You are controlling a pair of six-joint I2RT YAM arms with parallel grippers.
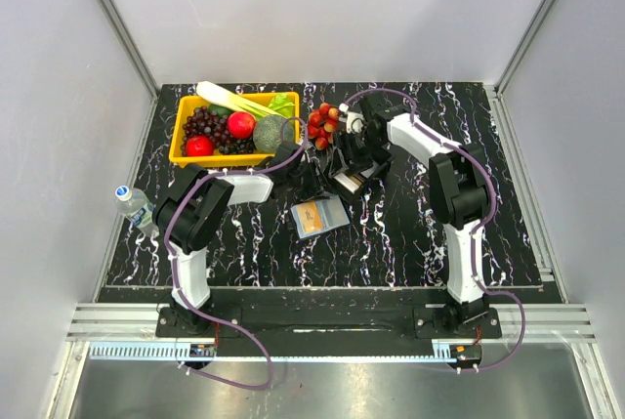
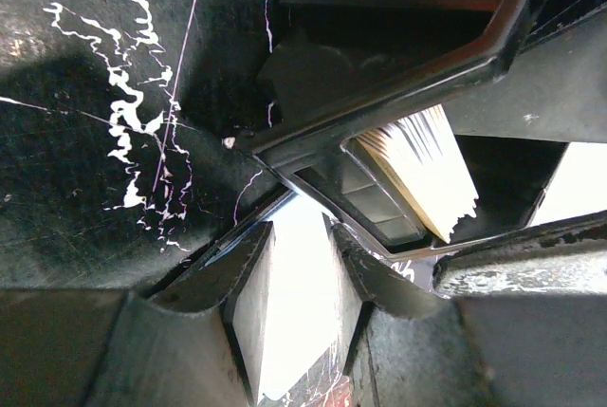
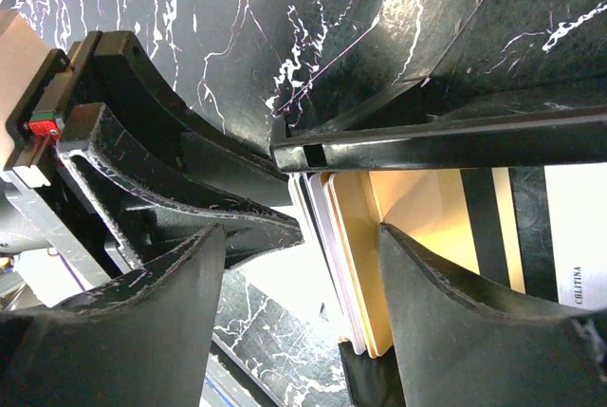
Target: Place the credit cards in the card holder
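A black box (image 1: 345,190) with open compartments sits mid-table, partly under my right arm. In the right wrist view, cream and white-edged cards (image 3: 365,284) stand at its near end. My right gripper is open around these card edges; its right finger (image 3: 403,274) lies close against them, while the left one stands apart. My left gripper is open beside the box's lower corner, with a bright white surface visible through its gap. More cards (image 2: 422,170) show inside the box. In front lies a flat greyish holder (image 1: 335,214) with an orange card (image 1: 310,217).
A yellow basket (image 1: 174,146) of fruit and vegetables stands at the back left, beside red fruits (image 1: 322,126). A water bottle (image 1: 135,206) is at the left edge. Both grippers are close together at the box. The table's front right is clear.
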